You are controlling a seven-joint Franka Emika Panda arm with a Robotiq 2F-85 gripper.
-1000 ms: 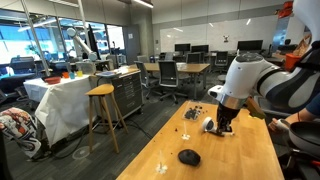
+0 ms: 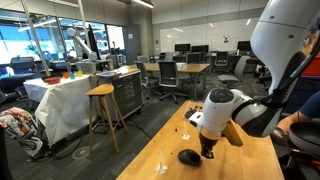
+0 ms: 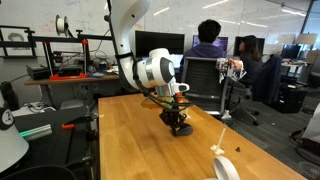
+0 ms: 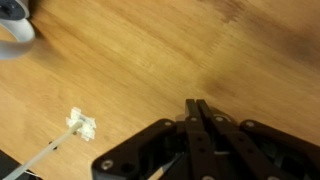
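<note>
In the wrist view my gripper points at bare wood, its dark fingers close together. Nothing shows between the fingers, though the tips are small and dark here. In exterior view 1 the gripper [image 2: 207,152] is low over the wooden table [image 2: 150,170], just right of a dark round object [image 2: 189,157]; I cannot tell if they touch. A white cup-like object [image 4: 15,35] is at the wrist view's upper left edge, and a pale stick with a white tip [image 4: 83,124] lies at its lower left.
A wooden stool [image 2: 103,91] stands on the floor left of the table. In exterior view 2 a white ring-shaped object [image 3: 224,168] is at the front right, and an office chair [image 3: 203,85] stands behind the table. The table's front middle is bare.
In exterior view 1 my arm has moved left and toward the camera, and the gripper is lower, now close to the dark round object, which has stayed in place.
</note>
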